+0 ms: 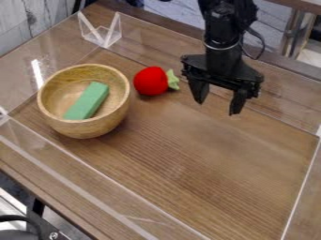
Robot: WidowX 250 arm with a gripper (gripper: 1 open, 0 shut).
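Observation:
The black robot arm reaches down from the top of the camera view to the gripper (222,86), which hangs over the wooden table (213,169) with its dark fingers spread apart and nothing visible between them. Left of it lies a red object with a green leafy part, like a strawberry or tomato (150,82). A wooden bowl (114,113) at the left holds a green bar-shaped object (84,101).
A small clear wire or plastic item (100,30) stands at the upper left. Dark cables show at the lower-left corner. The front and right of the table are clear.

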